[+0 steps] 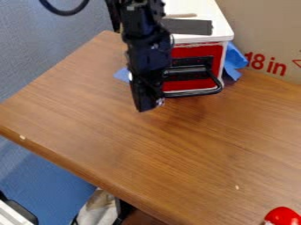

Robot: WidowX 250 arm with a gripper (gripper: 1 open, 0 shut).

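Note:
My black gripper (150, 102) is low in front of a small red and white toy oven (202, 48) at the back of the wooden table (129, 158). A dark door with a black handle (196, 90) is on the oven's front, and the gripper is beside the handle's left part. Whether the fingers are open or shut is hard to make out.
Blue tape (231, 63) lies around the oven, with a cardboard box (268, 35) behind at the right. A red object (280, 217) sits at the bottom right corner. The table's middle and front are clear; its edge runs along the lower left.

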